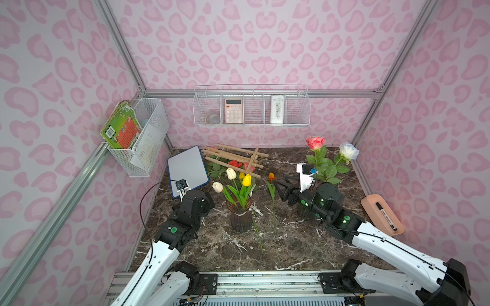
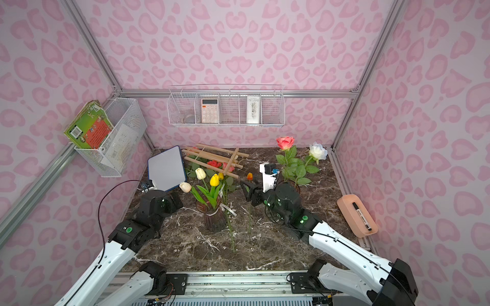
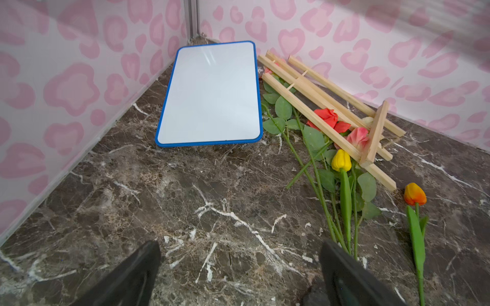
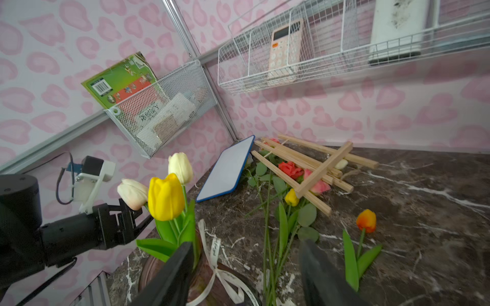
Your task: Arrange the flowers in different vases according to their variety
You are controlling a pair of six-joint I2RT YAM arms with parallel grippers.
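Note:
A centre vase [image 1: 241, 220] holds white tulips [image 1: 231, 174] and a yellow tulip [image 4: 166, 198]. A right vase [image 2: 297, 188], partly hidden by the arm, holds a pink rose [image 1: 315, 142] and a white rose [image 1: 348, 151]. More roses [image 3: 325, 116] and a yellow tulip lie under wooden racks; an orange tulip [image 3: 414, 194] lies apart to their right. My left gripper is open over the left of the worktop, left of the centre vase. My right gripper is open, empty, between the vases, near the orange tulip.
A whiteboard [image 3: 208, 94] leans at back left, beside the wooden racks [image 1: 229, 153]. A pink case with a marker [image 1: 372, 206] is at right. Wire baskets [image 1: 207, 112] hang on the walls. The left front worktop is clear.

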